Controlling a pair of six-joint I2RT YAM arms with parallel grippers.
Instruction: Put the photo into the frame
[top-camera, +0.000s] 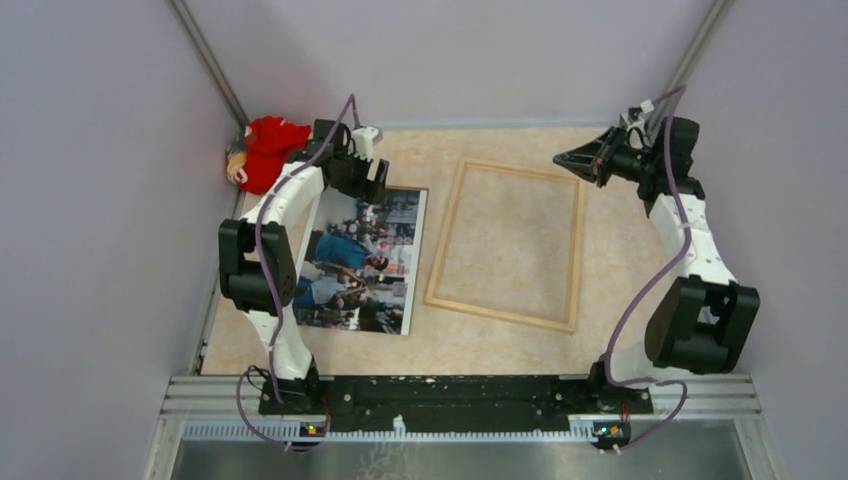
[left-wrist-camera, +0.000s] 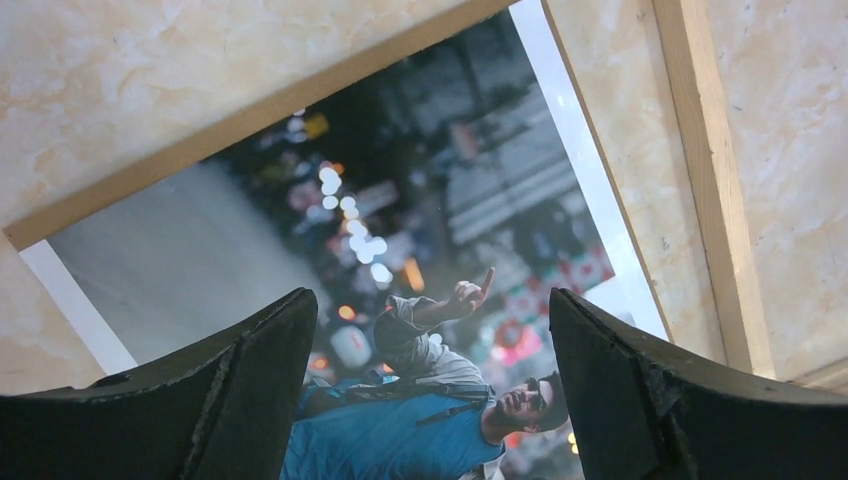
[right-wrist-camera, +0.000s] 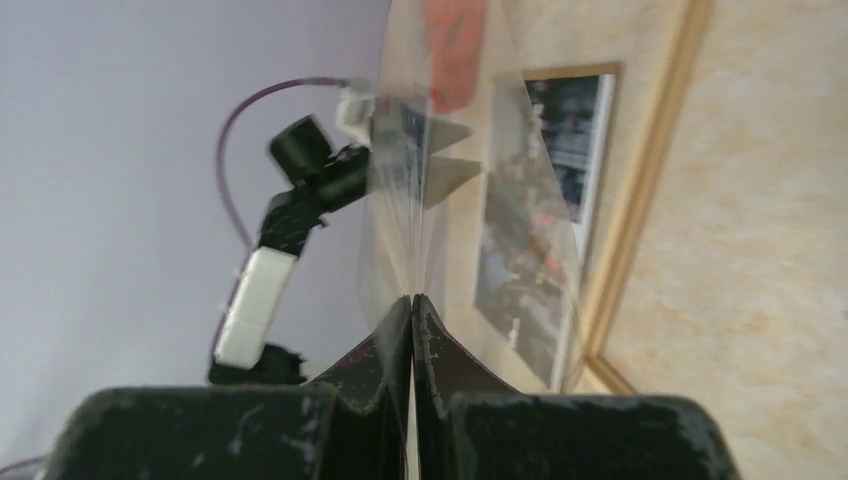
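The photo (top-camera: 370, 260) lies picture side up on a thin brown board at left, the board's edge (left-wrist-camera: 260, 112) showing past it. Right of it, the pale wooden frame (top-camera: 576, 255) lies flat, bare table showing through its opening. Over the photo's far end is my left gripper (top-camera: 377, 180); its fingers (left-wrist-camera: 250, 375) stand apart with nothing between them, clear of the photo. My right gripper is shut on a clear, thin sheet (right-wrist-camera: 520, 200) that rises bowed from the fingertips; it hangs above the frame's far right corner. The sheet barely shows from the top.
A red cloth bundle (top-camera: 272, 155) sits in the far left corner, behind the left arm. A narrow strip of table parts photo and frame. Bare table lies right of the frame. Walls stand close at the back and both sides.
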